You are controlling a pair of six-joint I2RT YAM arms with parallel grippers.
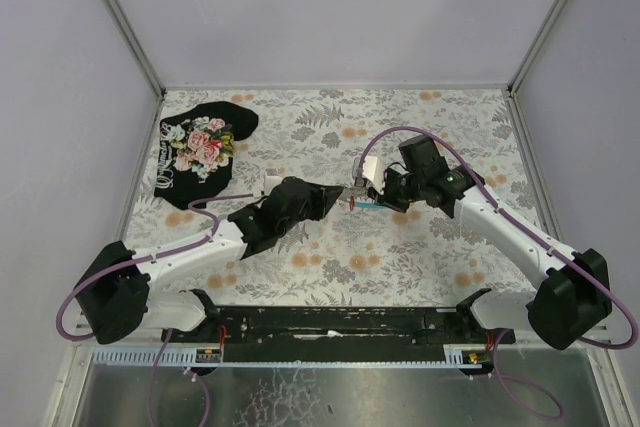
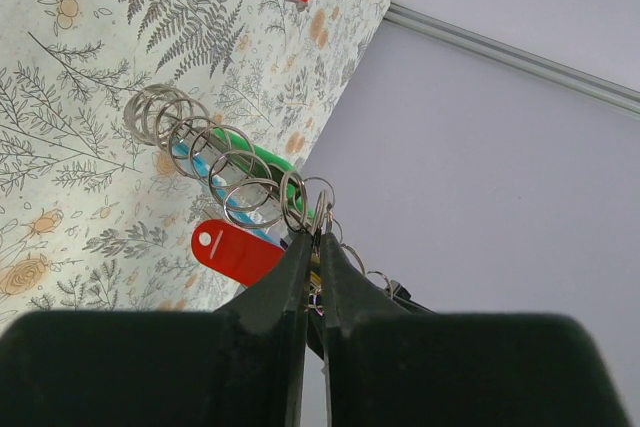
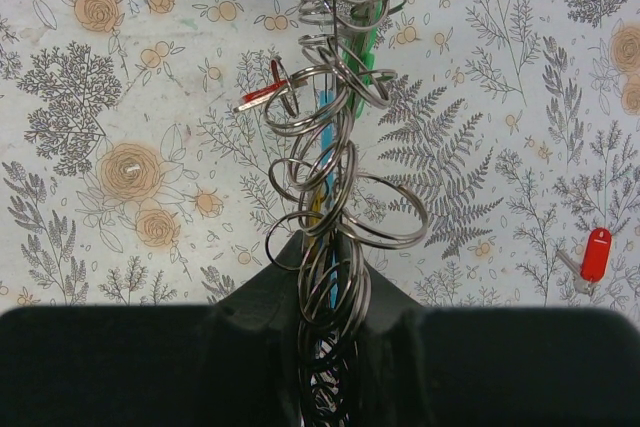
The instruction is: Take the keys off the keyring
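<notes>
A tangled chain of silver key rings [image 3: 385, 232] hangs between my grippers, with coloured key tags among it: red [image 2: 236, 252], green [image 2: 265, 157] and blue [image 3: 326, 117]. My left gripper is shut at the chain; the rings hide whether anything is between its fingertips. My right gripper is shut on the rings at the other end, seen bunched between its fingers. In the top view both grippers meet near the middle of the table.
A loose key with a red tag [image 3: 595, 255] lies on the patterned mat. A black floral cloth [image 1: 200, 147] lies at the back left.
</notes>
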